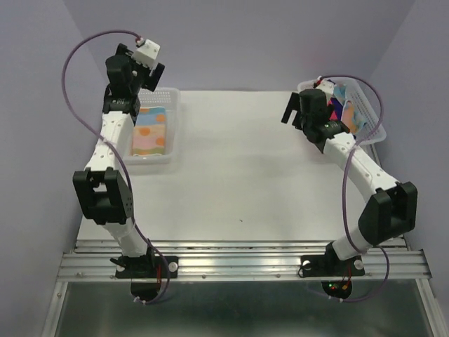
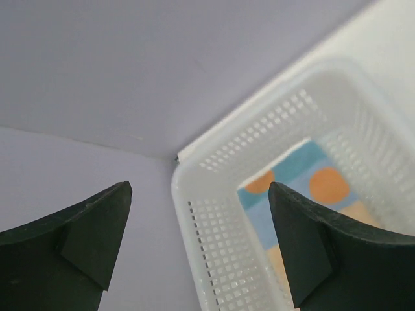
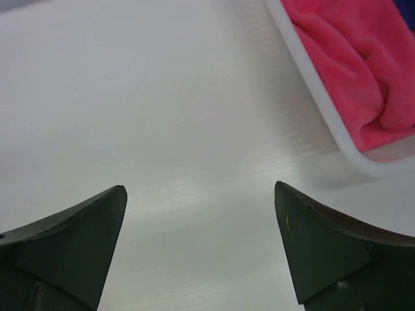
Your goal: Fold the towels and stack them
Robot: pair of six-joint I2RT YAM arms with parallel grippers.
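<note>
A folded towel [image 1: 149, 133] with blue, orange and pink areas lies flat in the left white basket [image 1: 173, 133]. My left gripper [image 1: 140, 72] is raised over that basket's back part, open and empty. In the right white basket [image 1: 372, 126] lie towels in pink [image 3: 343, 65], dark blue and light blue-orange, loosely heaped and partly hidden by my right arm in the top view. My right gripper [image 1: 306, 112] is open beside that basket's left edge, with bare table between its fingers in the right wrist view.
The white table [image 1: 224, 168] is clear between the two baskets. Grey walls border it at the back and both sides, and a metal rail [image 1: 231, 260] runs along the front edge.
</note>
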